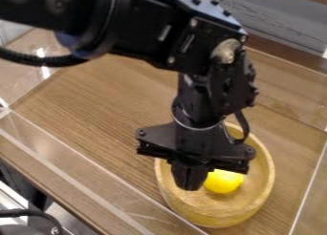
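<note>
A round wooden bowl [211, 208] sits on the table at the lower right, with a yellow round object [224, 181] inside it. My black gripper [188, 177] hangs over the bowl's left part, beside the yellow object. It looks shut, with nothing visible between its fingers; its tips are partly dark and hard to make out.
The wooden table [90, 105] is clear to the left and behind the bowl. A raised edge runs along the back. A clear strip lines the front-left edge, with dark cables beyond it at the bottom left.
</note>
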